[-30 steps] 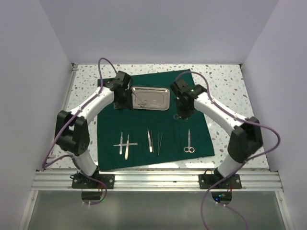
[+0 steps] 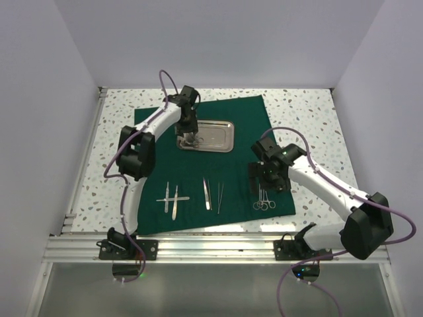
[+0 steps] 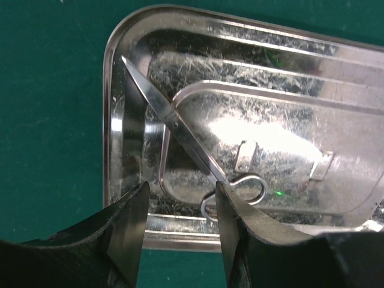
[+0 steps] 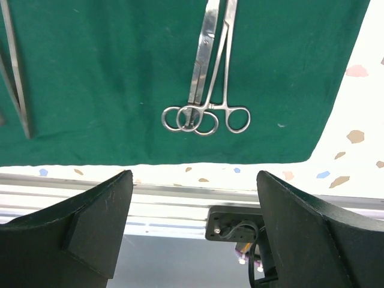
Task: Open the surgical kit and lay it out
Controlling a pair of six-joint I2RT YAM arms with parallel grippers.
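Observation:
A steel tray sits at the back of the green cloth. One pair of scissors lies slanted in it, blades toward the tray's corner and finger rings by the near wall. Over the tray's left end is my left gripper, part open, its right finger overlapping the scissors' rings in view; nothing shows held. My right gripper is open and empty near the cloth's front right. Beside straight scissors there, a clamp-like instrument lies with its rings partly overlapping theirs.
Scalpel handles lie crossed by a thin rod at the front left. Tweezers and another slim pair rest at the cloth's front middle. The cloth's centre is clear.
My left gripper has moved right over the tray. My right gripper has come down toward the front right, where the ringed instrument now lies beside the scissors.

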